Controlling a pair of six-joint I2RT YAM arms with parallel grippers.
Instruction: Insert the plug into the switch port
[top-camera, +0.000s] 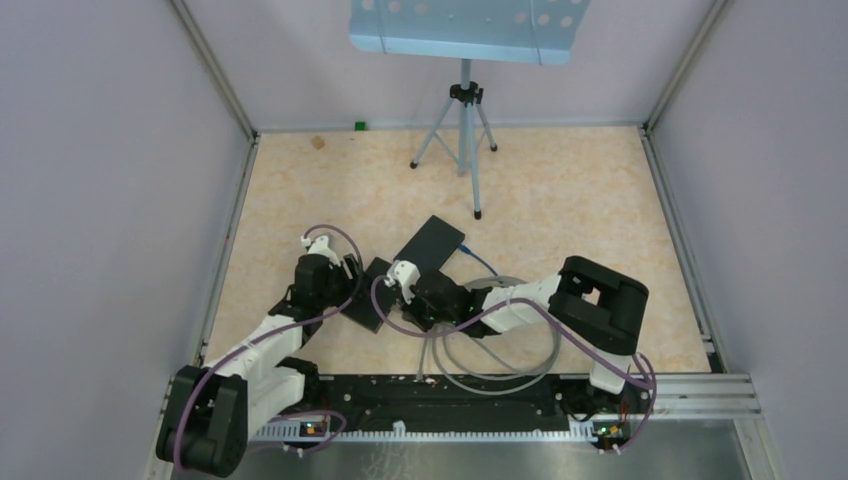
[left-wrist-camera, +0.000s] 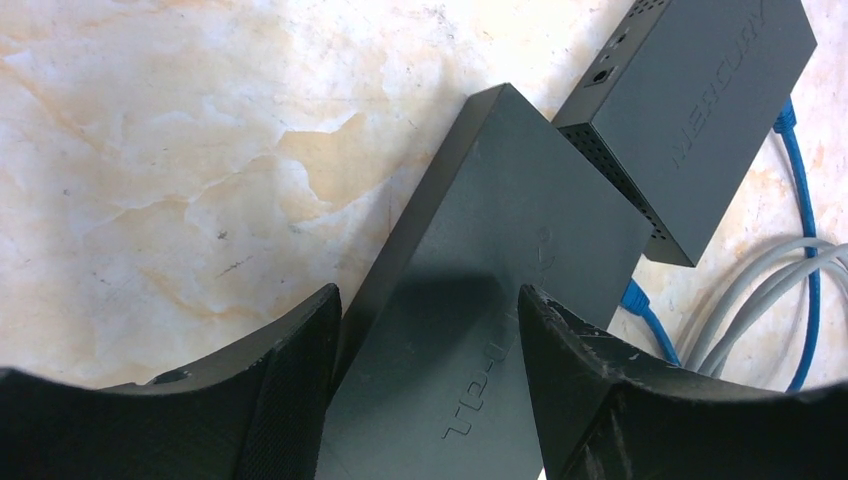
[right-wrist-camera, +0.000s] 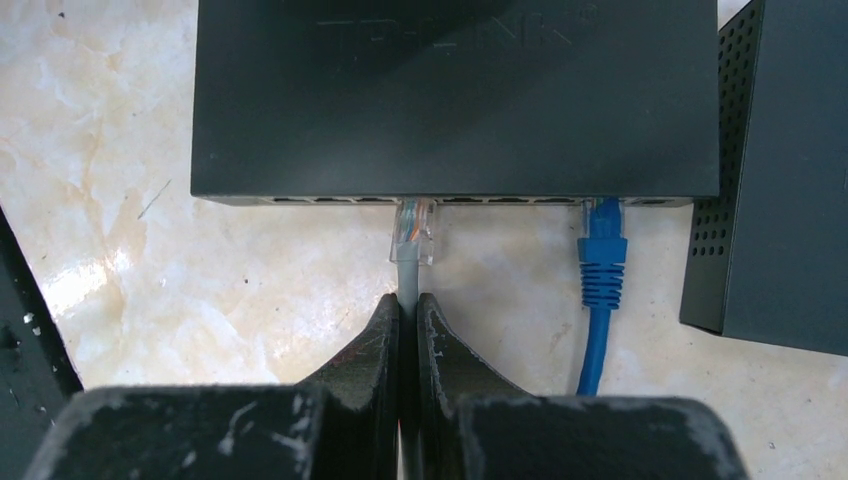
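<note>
The black switch (right-wrist-camera: 455, 110) lies flat, its row of ports facing my right gripper. That gripper is shut on the grey cable (right-wrist-camera: 408, 275), just behind its clear plug (right-wrist-camera: 412, 232). The plug points straight at a port near the middle of the row, its front end at the switch's edge; how deep it sits cannot be told. In the left wrist view my left gripper is open, one finger by the edge of the same switch (left-wrist-camera: 560, 210), the other over its top. Whether they touch its sides is unclear.
A blue plug (right-wrist-camera: 602, 250) sits in another port, to the right. A second black box marked MERCURY (left-wrist-camera: 700, 120) adjoins the switch's corner. Grey cable coils (top-camera: 540, 370) lie at the front; the far table is mostly clear, with a tripod stand (top-camera: 468, 130) there.
</note>
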